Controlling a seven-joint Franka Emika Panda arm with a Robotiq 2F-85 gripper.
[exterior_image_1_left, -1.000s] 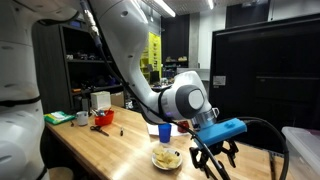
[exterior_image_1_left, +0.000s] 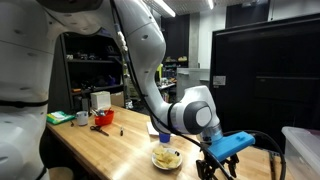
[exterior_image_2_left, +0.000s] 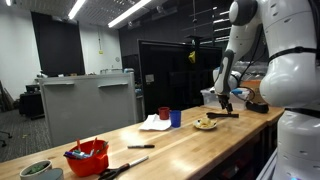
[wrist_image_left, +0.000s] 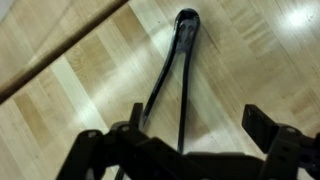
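Note:
Black tongs (wrist_image_left: 184, 75) lie flat on the wooden table in the wrist view, their joined end at the top and their two arms running down toward my gripper. The fingers stand wide apart, with the lower part of the tongs showing in the gap and nothing gripped. Exterior view 1 has my gripper (exterior_image_1_left: 216, 169) pointing down low over the table's near right part. From the other side, the tongs (exterior_image_2_left: 222, 115) appear as a dark strip below the gripper. How much height separates the fingers from the tongs is hard to tell.
A plate of yellowish food (exterior_image_1_left: 167, 158) sits left of the gripper, with a blue cup (exterior_image_1_left: 164, 135) behind it. Farther off are a red cup (exterior_image_2_left: 164, 112), a white cloth (exterior_image_2_left: 155, 124) and a red container (exterior_image_2_left: 87, 158). Dark-handled utensils lie on the table between.
My gripper has come down toward the table and shifted slightly right in exterior view 1. The plate and cup have stayed put.

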